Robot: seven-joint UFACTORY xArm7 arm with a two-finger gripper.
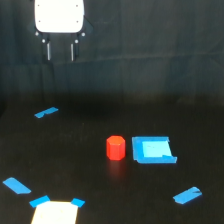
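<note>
Up at the top left, high above the table, hangs my gripper point(60, 54) below its white body. Its two thin fingers stand apart with only dark background between them, so it is open. A red block point(116, 148) stands near the middle of the dark table, well below and to the right of the gripper. Just right of the block lies a blue tape frame point(137, 153) around a pale patch point(156, 149). A whitish-yellow object point(54, 214) is cut off by the bottom edge at the lower left.
Strips of blue tape lie on the table: one at the back left point(46, 112), one at the left point(16, 186) and one at the lower right point(187, 195). A dark curtain point(150, 60) closes off the back. Bare table surrounds the red block on its left.
</note>
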